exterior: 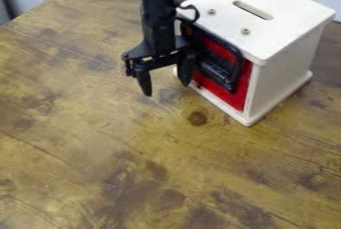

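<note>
My black gripper [166,79] hangs at the left side of a white wooden box, its two fingers spread apart, pointing down, with nothing visible between them. The right finger is at the box's front opening. The box [281,40] has a slot and screws on top, and its front shows a red panel [233,96] with a black part [218,66] inside, partly hidden by the arm.
The wooden table [94,163] is clear to the left and in front of the box. A pale wall stands at the back.
</note>
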